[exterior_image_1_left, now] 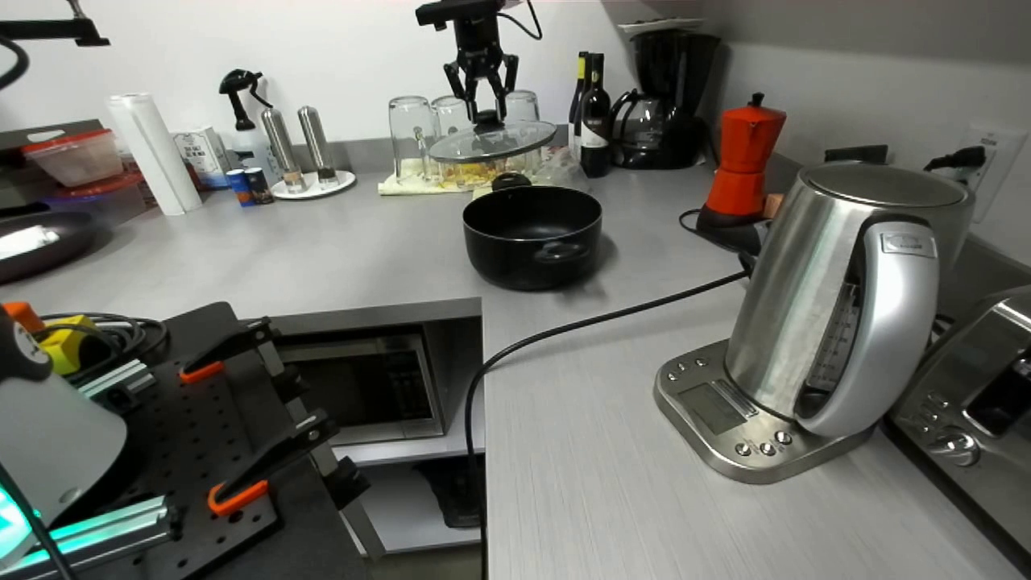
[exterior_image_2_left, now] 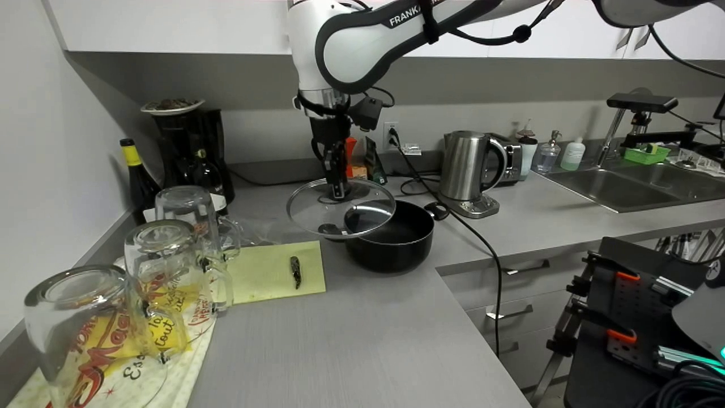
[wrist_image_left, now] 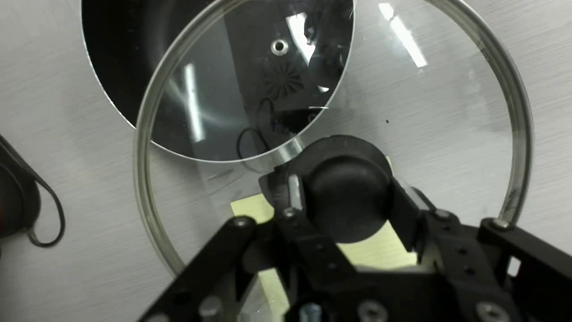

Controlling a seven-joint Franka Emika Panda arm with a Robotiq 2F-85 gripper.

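Note:
A clear glass lid (exterior_image_1_left: pixel 493 142) with a metal rim hangs in the air, its black knob (wrist_image_left: pixel 348 193) between the fingers of my gripper (exterior_image_1_left: pixel 488 114). The gripper is shut on that knob. Below stands a black pot (exterior_image_1_left: pixel 532 237), uncovered, on the grey counter. From the wrist, the lid (wrist_image_left: pixel 461 134) overlaps only part of the pot's opening (wrist_image_left: pixel 145 59), and the knob sits outside the pot's rim. Exterior view 2 also has the lid (exterior_image_2_left: pixel 309 207) above the counter, seen partly in front of the pot (exterior_image_2_left: pixel 401 248).
Upturned glass mugs (exterior_image_2_left: pixel 163 251) stand on a cloth, near a yellow sheet (exterior_image_2_left: pixel 272 272) with a small dark item. Wine bottles (exterior_image_1_left: pixel 594 121), a coffee maker (exterior_image_1_left: pixel 667 106), an orange moka pot (exterior_image_1_left: pixel 744 159) and a steel kettle (exterior_image_1_left: pixel 802 290) stand around. A black cable (exterior_image_1_left: pixel 599 317) crosses the counter.

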